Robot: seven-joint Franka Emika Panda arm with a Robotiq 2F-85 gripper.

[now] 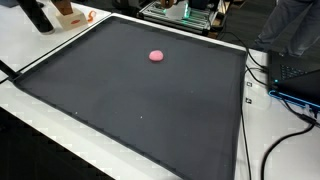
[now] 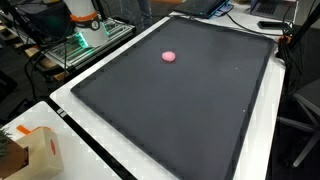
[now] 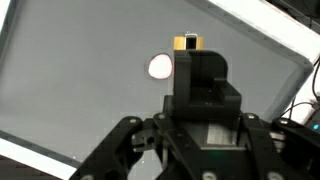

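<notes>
A small pink disc (image 1: 156, 56) lies on the dark grey board (image 1: 130, 95) toward its far edge. In the other exterior view the same pink disc (image 2: 168, 56) shows in the board's upper left part. From above, in the wrist view, my gripper is shut on a light wooden block (image 3: 188, 43), whose end shows beyond the dark fingers. The pink disc (image 3: 160, 66), looking pale here, appears beside the block and apart from it. Most of the block is hidden behind the gripper.
Several objects, among them a dark cylinder (image 1: 43, 18), stand beyond the board's far left corner. A pale box (image 2: 35, 155) is at lower left in the second exterior view. Cables (image 1: 280, 140) run along the right side. Most of the board is bare.
</notes>
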